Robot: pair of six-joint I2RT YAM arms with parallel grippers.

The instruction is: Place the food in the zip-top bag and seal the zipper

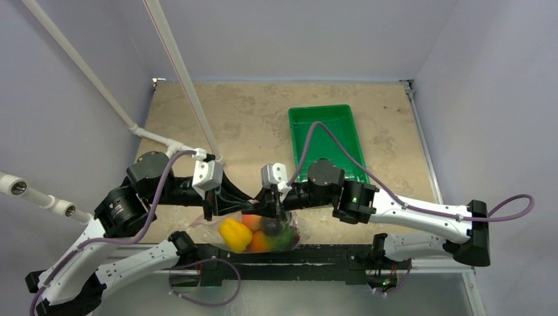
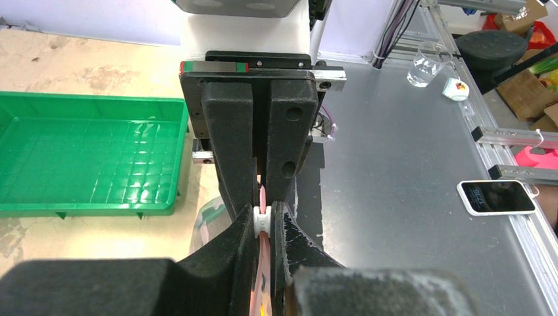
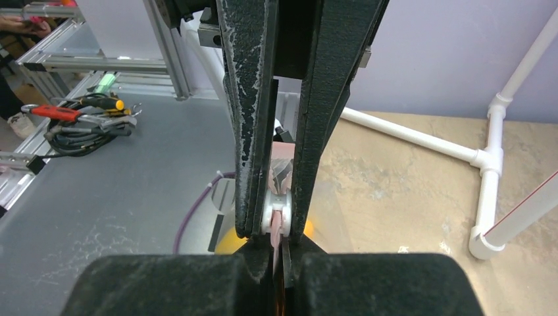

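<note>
The clear zip top bag [image 1: 289,238] holds a yellow pepper [image 1: 234,234], orange fruits [image 1: 257,241] and green and dark produce near the table's front edge. Above it, my two grippers meet tip to tip. My left gripper [image 1: 245,201] is shut on the white slider at the bag's pink zipper strip [image 2: 262,257]. My right gripper [image 1: 260,204] is shut at the same spot; in the right wrist view the white slider [image 3: 276,204] and pink strip sit at the fingertips, and whether its own fingers grip them is hard to tell.
An empty green tray [image 1: 322,125] stands behind the right arm. White pipes [image 1: 158,138] run along the left side. The tan board [image 1: 250,118] is clear at the back.
</note>
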